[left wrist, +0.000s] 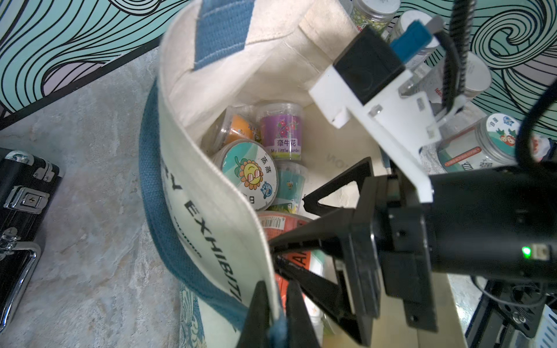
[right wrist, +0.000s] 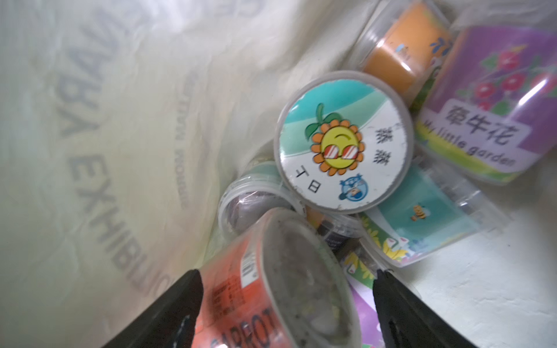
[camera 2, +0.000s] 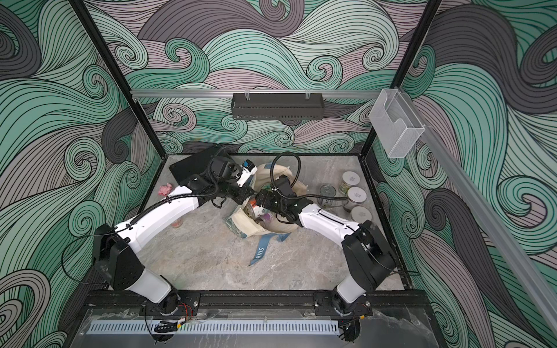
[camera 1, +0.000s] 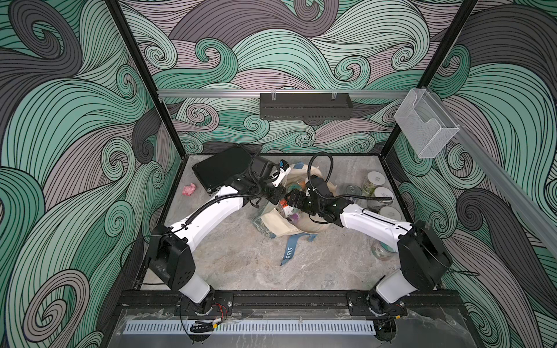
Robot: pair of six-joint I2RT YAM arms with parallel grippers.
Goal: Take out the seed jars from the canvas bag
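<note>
The canvas bag lies open mid-table, holding seed jars: a white-lidded sunflower jar, a purple jar, an orange one, teal ones and a red carrot jar lying on its side. My left gripper is shut on the bag's rim at its left side. My right gripper is open inside the bag, its fingers either side of the carrot jar, whose red label shows between them in the right wrist view.
Several jars stand at the table's right. A black case lies back left, a small pink object near it. The front table has a jar at its right, by my right arm. A mesh basket hangs upper right.
</note>
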